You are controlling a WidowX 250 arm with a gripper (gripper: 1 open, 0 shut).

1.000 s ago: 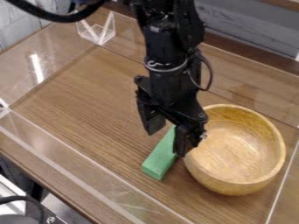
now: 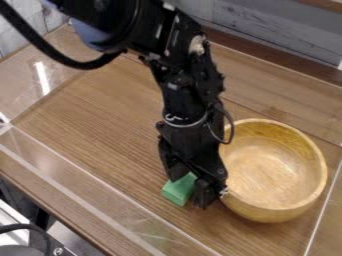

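Note:
My black gripper (image 2: pixel 190 176) is low over the table, its fingers down around a green object (image 2: pixel 178 194) lying beside a round yellow bowl (image 2: pixel 287 175). The gripper covers much of the green object, and whether the fingers grip it is hard to tell.
The bowl takes up the right side, near the table's edge. The wooden table (image 2: pixel 87 120) is clear on the left. A pale wall stands at the back, and a dark cable lies at the lower left corner.
My gripper has moved down and slightly toward the front, onto the green object, now covering more of it. The bowl has hardly moved.

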